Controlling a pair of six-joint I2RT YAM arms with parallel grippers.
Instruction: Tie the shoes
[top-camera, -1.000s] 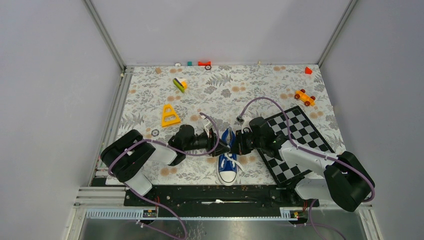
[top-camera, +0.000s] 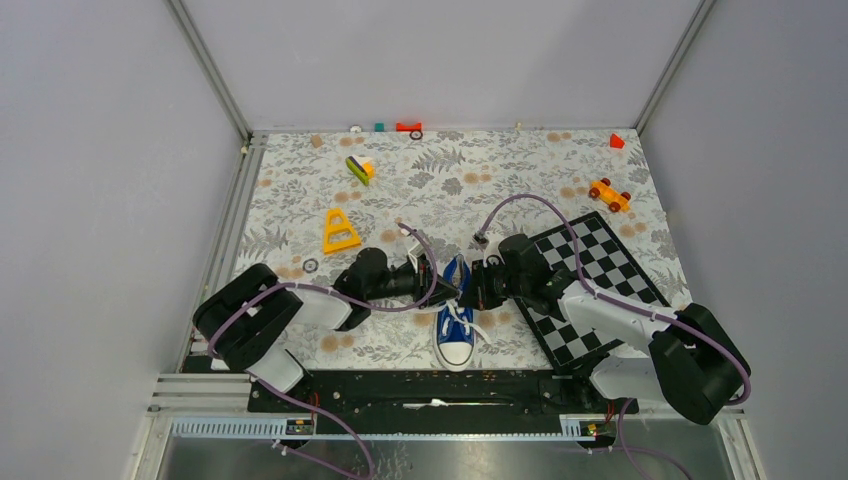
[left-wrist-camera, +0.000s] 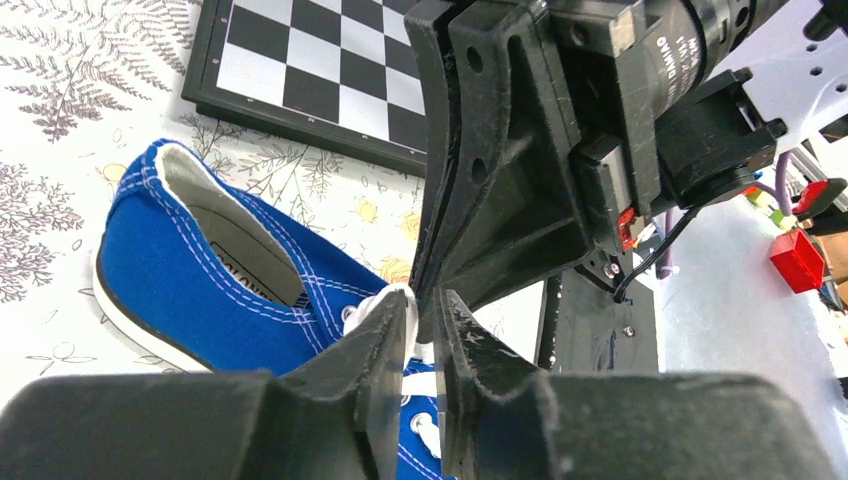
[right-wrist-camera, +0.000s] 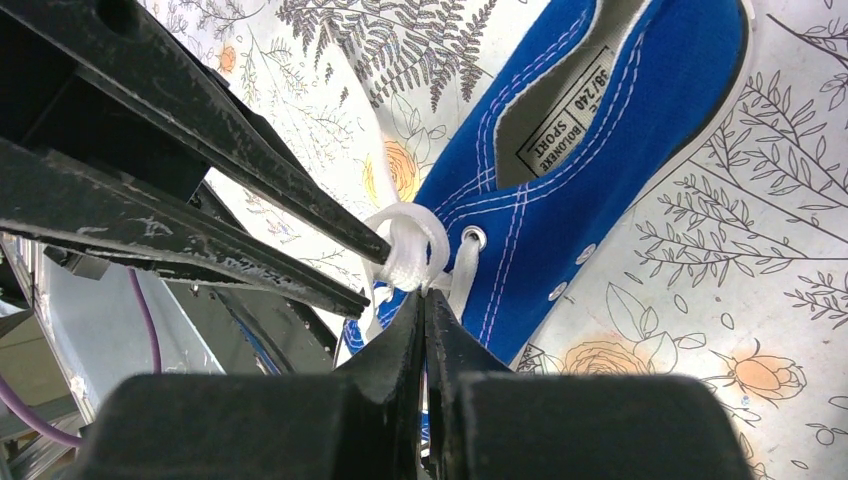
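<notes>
One blue canvas sneaker (top-camera: 456, 335) stands on the patterned table, its white toe towards the front edge. Both grippers meet above its laces. A loop of white lace (right-wrist-camera: 408, 245) rises over the eyelets. In the right wrist view, the left gripper is part open, its two fingertips apart at this loop, with lace against the upper one. My right gripper is shut just beside the loop; lace touches its tips, but whether any is pinched there is hidden. From the left wrist, the shoe's heel opening (left-wrist-camera: 240, 240) shows clearly.
A black-and-white checkered board (top-camera: 595, 285) lies under the right arm. A yellow triangular piece (top-camera: 340, 231) rests at the left, and a yellow toy car (top-camera: 610, 196) at the far right. The table's back middle is free.
My left gripper has drawn slightly left and back, its arm shifting outward, and more white lace shows over the shoe. The right arm and the shoe have stayed put.
</notes>
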